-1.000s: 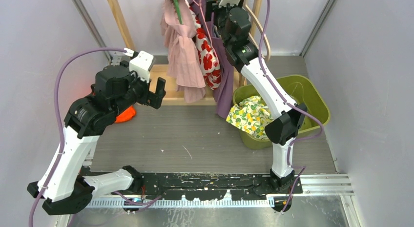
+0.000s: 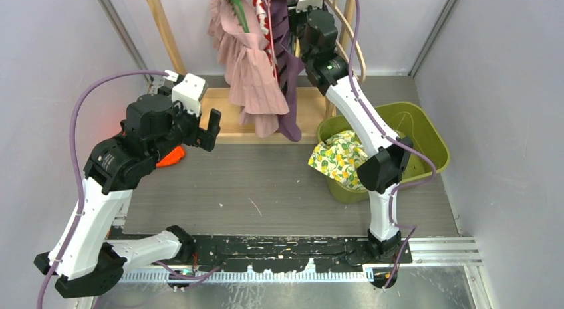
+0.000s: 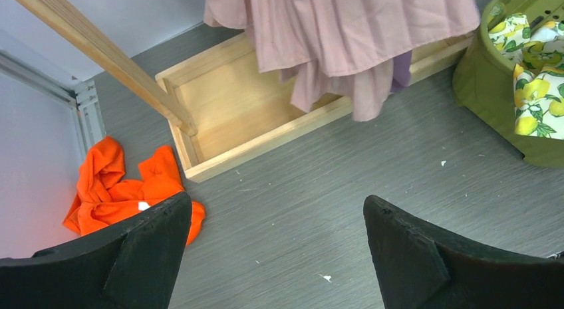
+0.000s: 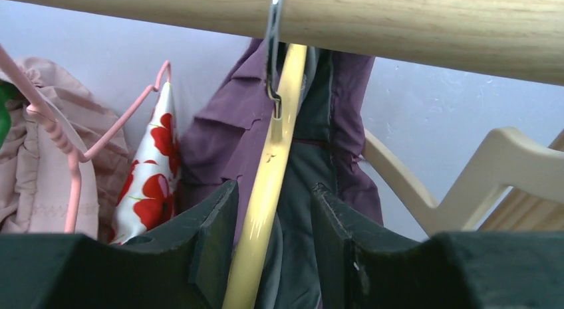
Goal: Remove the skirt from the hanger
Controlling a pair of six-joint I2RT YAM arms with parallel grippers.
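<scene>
My right gripper is up at the rack with its fingers part open around a yellow hanger bar (image 4: 286,103), which hangs beneath a wooden rail (image 4: 425,20) on a metal hook. Behind it are purple and dark grey fabric (image 4: 226,143), a red-flowered white garment (image 4: 147,196) on a pink hanger and pink fabric on a green hanger (image 4: 93,149). In the top view, the pink skirt (image 2: 256,83) hangs left of the purple garment (image 2: 290,116). My left gripper stands open above the floor, apart from the hanging clothes, nothing between its fingers.
A green bin (image 2: 429,143) with lemon-print cloth (image 2: 336,159) sits at the right. An orange cloth (image 3: 106,189) lies at the left beside the rack's wooden base (image 3: 266,143). The middle floor is clear.
The hanging garments have swung, the purple one leftward, and the red-flowered one is now more hidden. My right gripper has shifted slightly at the rail; the left arm moved slightly earlier.
</scene>
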